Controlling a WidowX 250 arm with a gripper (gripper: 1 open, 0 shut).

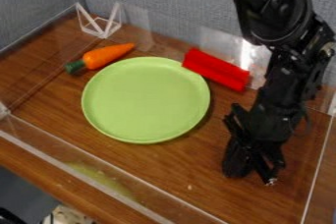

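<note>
A black robot arm comes down from the top right, and its gripper point(250, 164) is low over the wooden table point(184, 184), right of and a little below the green plate point(144, 98). Its fingers point down, with nothing visible between them; they look shut, though dark and partly hidden by the gripper body. A red cylinder-like object point(217, 68) lies behind the plate's right side, just left of the arm. An orange toy carrot point(105, 57) with a green top lies at the back left of the plate.
A white wire-frame object point(98, 22) stands at the back left. Clear low walls edge the table, with grey padded panels behind. The front middle of the table is bare.
</note>
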